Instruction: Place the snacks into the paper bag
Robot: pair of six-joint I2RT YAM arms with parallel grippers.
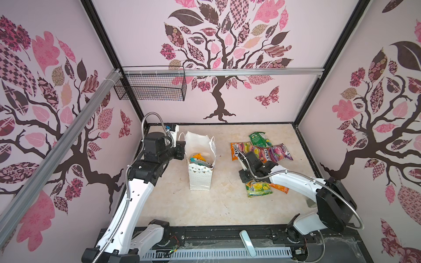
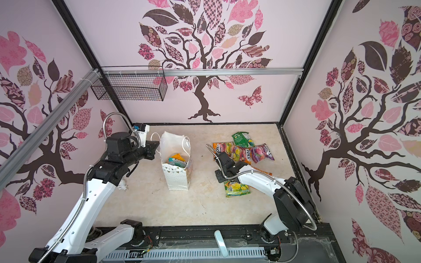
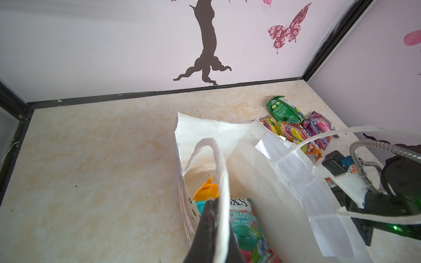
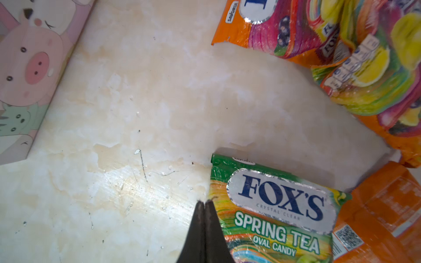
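Observation:
The white paper bag [image 1: 200,178] stands upright left of centre with its mouth open. Inside lie an orange packet [image 3: 207,190] and a Blossom candy bag [image 3: 247,230]. My left gripper is shut on the bag's near handle [image 3: 221,175], the white strap running between its fingers. The green and yellow Fox's Spring Tea bag [image 4: 280,210] lies flat on the table. My right gripper is shut with nothing between its fingers; its tips show at that bag's left edge, raised above it.
An orange packet [image 4: 381,214] lies against the Spring Tea bag's right side. Behind are colourful Fox's bags [image 1: 258,153], a green bag [image 1: 260,139] and a purple bag [image 1: 279,152]. Bare table [image 1: 228,201] separates the paper bag from these snacks.

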